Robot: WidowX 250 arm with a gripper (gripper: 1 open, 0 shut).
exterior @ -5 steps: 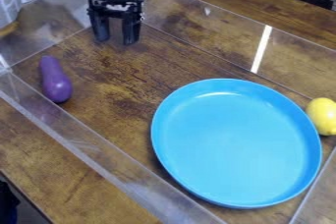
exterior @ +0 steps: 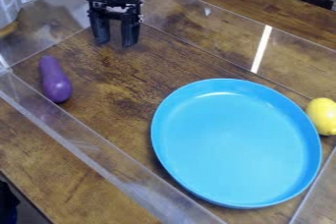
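Note:
My black gripper (exterior: 116, 29) hangs low over the wooden surface at the upper left, its two fingers pointing down and apart, with nothing visible between them. A purple eggplant (exterior: 55, 81) lies to the lower left of it. A large blue plate (exterior: 234, 141) sits at the lower right, and a yellow lemon-like object (exterior: 321, 116) lies at the right edge beside the plate.
Clear plastic walls border the wooden surface (exterior: 138, 90) along the left and lower left. The middle of the surface between gripper, eggplant and plate is bare. A pale strip (exterior: 260, 49) crosses the wood at the upper right.
My gripper has lowered very slightly since a second ago. The objects on the surface have not moved.

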